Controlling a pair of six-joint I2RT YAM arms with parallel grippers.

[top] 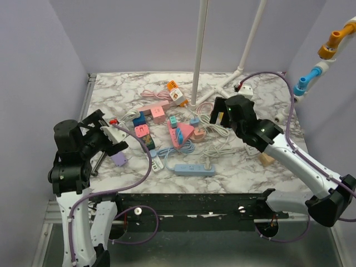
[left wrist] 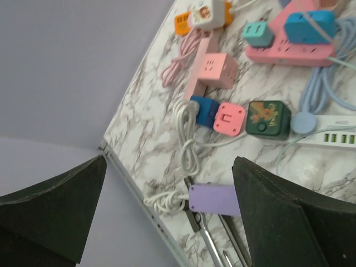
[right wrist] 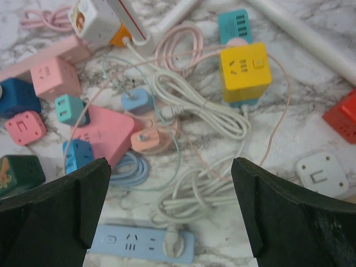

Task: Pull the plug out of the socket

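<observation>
My left gripper (top: 105, 132) is open over the left side of the table, with nothing between its fingers. In the left wrist view, a purple block (left wrist: 214, 199) lies on the table, partly hidden by the right-hand finger (left wrist: 272, 217). A white coiled cable (left wrist: 166, 202) ends at or beside that block's left end. My right gripper (top: 229, 118), also open, hangs above the right-middle area and partly covers the yellow block (top: 225, 119). In the right wrist view, the yellow block (right wrist: 245, 72) stands on a teal strip (right wrist: 235, 25), ahead of the empty fingers.
A blue power strip (right wrist: 133, 242) with a white plug (right wrist: 173, 242) lies near the front. A pink socket (top: 181, 134), loose cables and several coloured blocks fill the middle. White pipes (top: 198, 55) rise at the back. A red block (right wrist: 344, 115) lies to the right.
</observation>
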